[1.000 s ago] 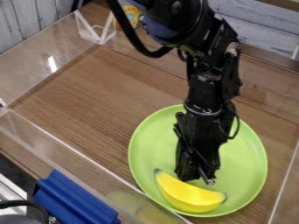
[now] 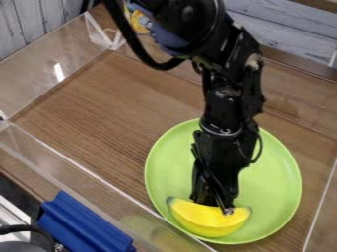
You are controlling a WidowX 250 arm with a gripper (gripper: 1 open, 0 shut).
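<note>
A yellow banana-like toy (image 2: 202, 221) lies at the front of a green plate (image 2: 270, 177) on the wooden surface. My black gripper (image 2: 215, 205) reaches down over the plate, its tips low at the upper edge of the yellow toy. Whether anything is between the fingers is hard to see; the fingers appear close together.
A blue ribbed object (image 2: 86, 228) sits outside the clear plastic wall at bottom left. The wooden floor (image 2: 99, 118) left of the plate is bare. A white panelled wall (image 2: 297, 49) runs along the back.
The arm has shifted slightly left and down toward the yellow toy, which has moved very slightly.
</note>
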